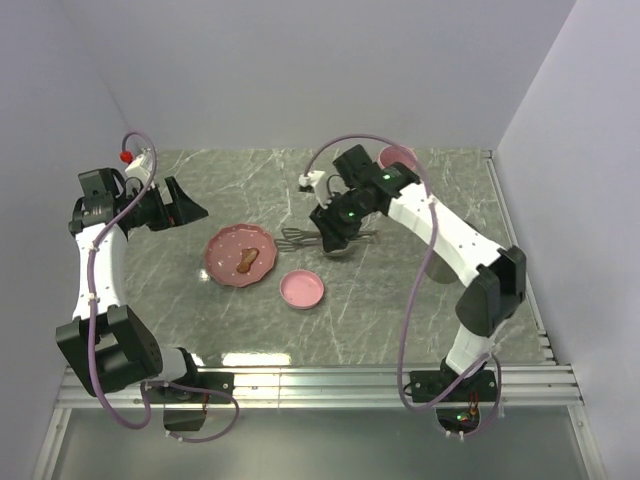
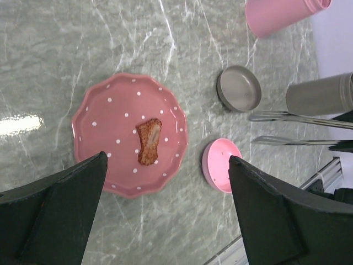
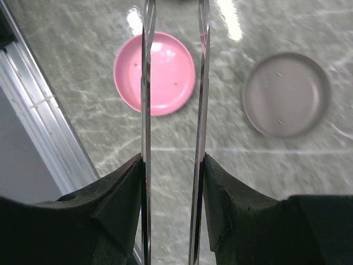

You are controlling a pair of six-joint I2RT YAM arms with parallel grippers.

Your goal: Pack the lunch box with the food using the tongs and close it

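A pink scalloped plate point(image 1: 225, 250) point(image 2: 99, 138) holds a brown piece of food point(image 1: 247, 259) point(image 2: 149, 143). Small pink dish point(image 1: 302, 289) point(image 3: 165, 74) and grey dish point(image 2: 239, 88) point(image 3: 285, 94) lie right of it. My right gripper point(image 1: 332, 225) carries long metal tongs point(image 1: 298, 238) point(image 3: 200, 127) over the dishes, its fingers around the handles. My left gripper point(image 1: 175, 205) stands open and empty, left of the plate.
A pink cup point(image 2: 276, 16) stands at the back right. A grey cup point(image 2: 314, 96) sits at the right, partly behind the right arm in the top view. Bare marble surrounds the plate.
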